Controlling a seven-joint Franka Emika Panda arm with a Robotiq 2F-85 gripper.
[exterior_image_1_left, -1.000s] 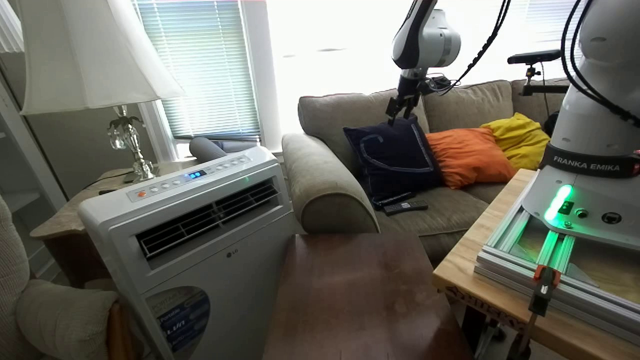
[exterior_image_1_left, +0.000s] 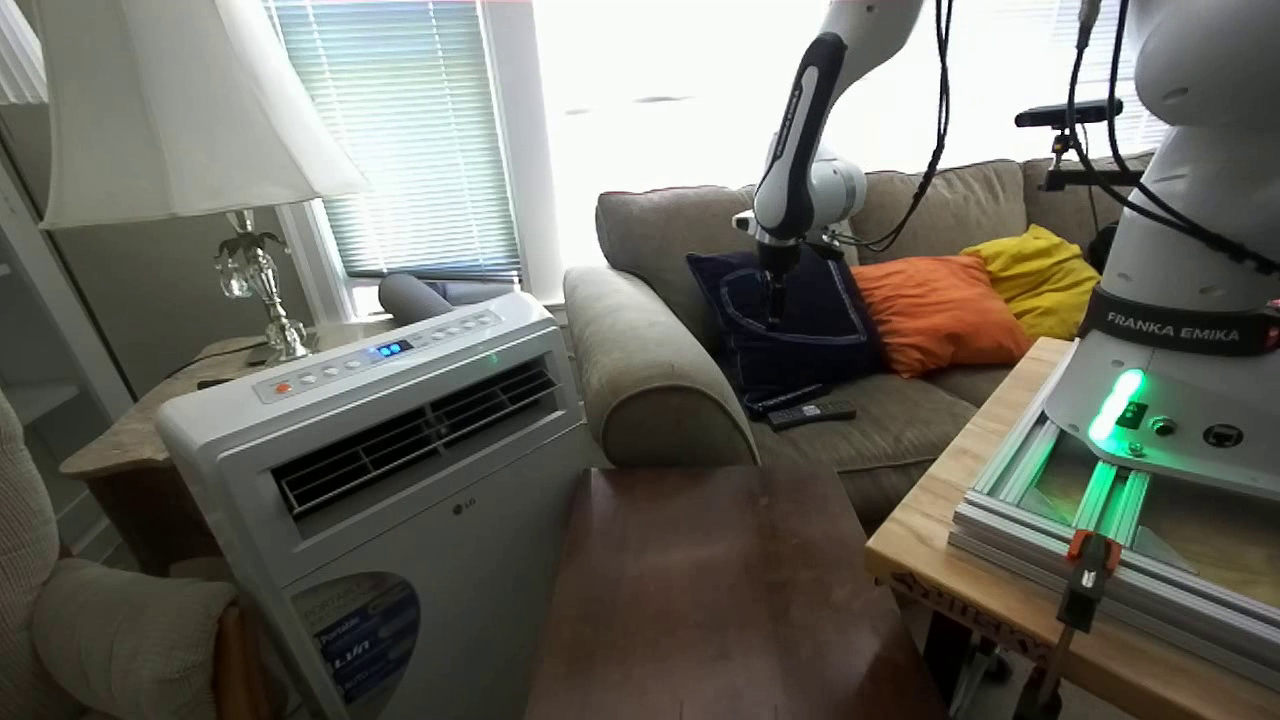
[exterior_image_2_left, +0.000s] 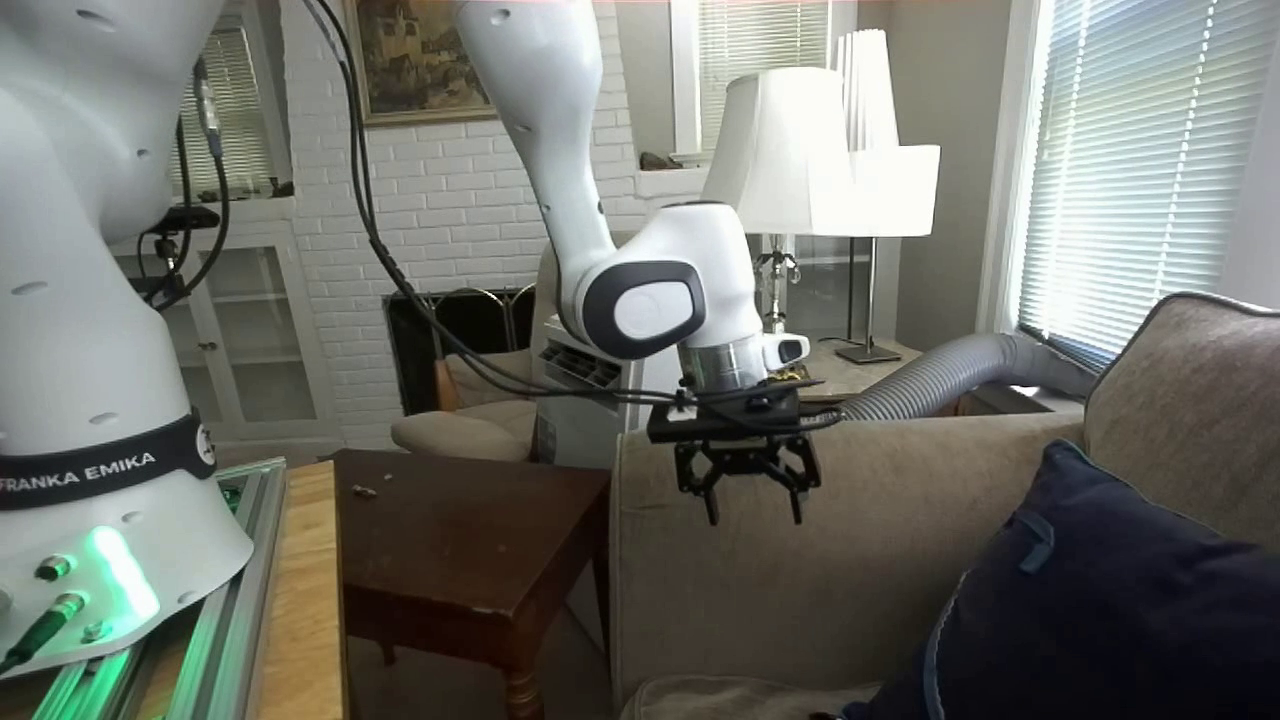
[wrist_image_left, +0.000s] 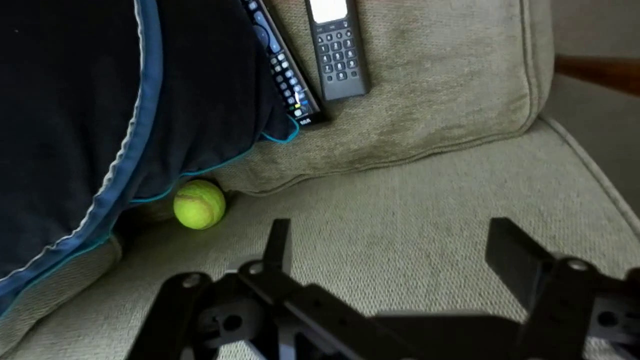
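Black and open, my gripper points down over the sofa, with nothing between its fingers. In the wrist view a yellow-green tennis ball (wrist_image_left: 199, 204) lies left of the left finger, tucked beside the dark blue pillow (wrist_image_left: 66, 96) in the corner where the seat cushion meets the sofa arm. Two remotes rest on the seat: a long black remote (wrist_image_left: 285, 69) partly under the pillow and a grey one (wrist_image_left: 339, 54) with a light screen. Exterior view 2 has the gripper (exterior_image_2_left: 756, 510) in front of the sofa arm. The ball does not show in either exterior view.
Orange (exterior_image_1_left: 942, 312) and yellow (exterior_image_1_left: 1041, 278) pillows lean farther along the sofa. The broad sofa arm (exterior_image_1_left: 654, 360) borders the seat. A brown wooden table (exterior_image_1_left: 720, 588) and a white air conditioner (exterior_image_1_left: 480, 504) stand in front. The sofa surface beneath the fingers is bare.
The arm has come down and a little to the left in exterior view 1; the gripper now overlaps the blue pillow's middle instead of its top edge. Pillows and remotes have stayed put.
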